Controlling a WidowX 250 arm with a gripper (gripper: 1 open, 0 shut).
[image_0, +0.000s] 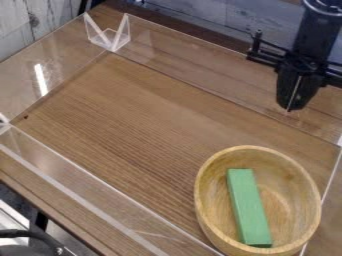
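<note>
My black gripper is at the upper right, high above and behind the tan bowl, shut with nothing visible between its fingers. The tan bowl sits at the lower right of the wooden table, with a green block lying inside it.
The wooden table is mostly clear. Clear plastic walls line its edges, with a small clear bracket at the back left. Dark cables lie at the lower left, off the tabletop.
</note>
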